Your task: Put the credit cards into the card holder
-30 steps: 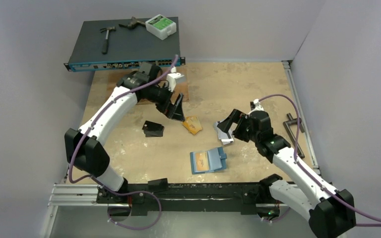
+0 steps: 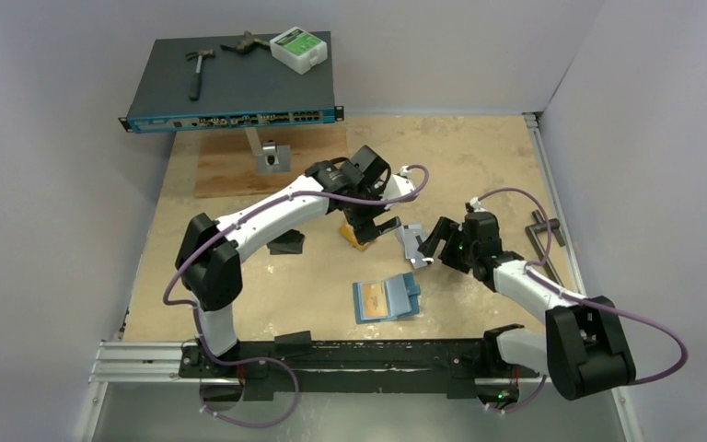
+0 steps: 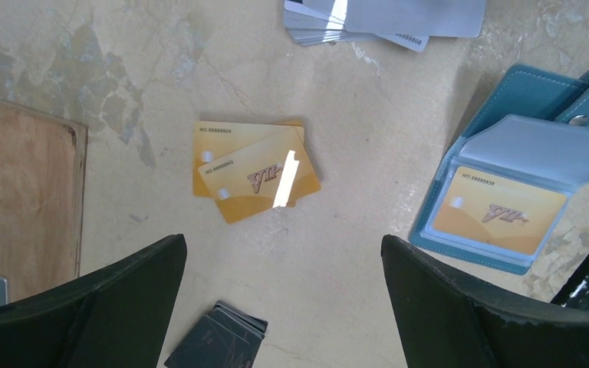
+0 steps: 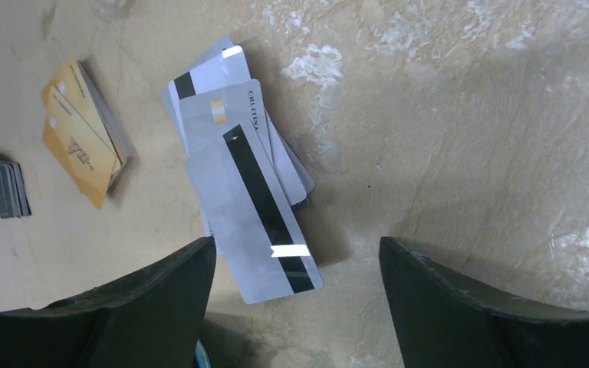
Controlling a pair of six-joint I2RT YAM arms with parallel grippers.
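Observation:
The blue card holder [image 2: 403,293] lies unfolded at the front middle; a gold card [image 3: 506,208] rests in its pocket. A stack of gold cards [image 3: 261,172] lies on the table, partly covered by the left arm in the top view. My left gripper is open above the table, nothing between its fingers. Fanned silver cards [image 4: 253,211] lie right of the gold ones. Over their near end hovers my right gripper, part open, with nothing held between its fingers. A stack of black cards [image 2: 286,242] sits to the left.
A wooden board [image 2: 216,166] and a dark rack unit [image 2: 239,78], topped by hammers and a white box [image 2: 299,51], occupy the back left. Dark metal tools [image 2: 548,244] lie at the right edge. The back right of the table is bare.
My left gripper has swung right and forward, from the wooden board to over the gold cards and past them. The right gripper has shifted slightly nearer the front, towards the silver cards' near end.

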